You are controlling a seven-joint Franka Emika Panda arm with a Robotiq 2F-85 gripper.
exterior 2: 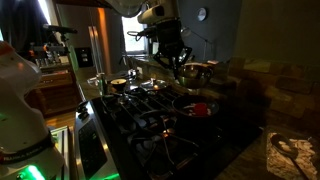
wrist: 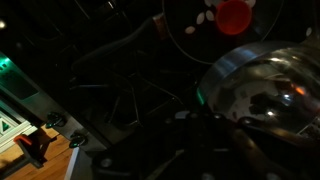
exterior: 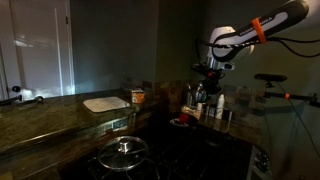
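My gripper (exterior 2: 175,68) hangs in the air above the stove; it is dark and small, shut, with nothing seen between its fingers. In exterior view 1 the gripper (exterior: 208,73) is at the upper right, well above the stove. A dark pan (exterior 2: 197,108) holding a red round thing (exterior 2: 200,109) sits on the burners below. From the wrist, the same red thing (wrist: 233,16) shows at the top, beside a shiny metal or glass round surface (wrist: 270,90) that fills the right side. In exterior view 1 a pan with a clear lid (exterior: 123,153) stands at the near left of the stove.
On the counter at the left lie a pale board (exterior: 106,104) and an orange-and-white tub (exterior: 138,96). Bottles (exterior: 220,105) stand behind the stove. A spoon (exterior 2: 286,148) rests on a speckled surface at the right. Black grates (exterior 2: 150,125) around the pan are largely bare.
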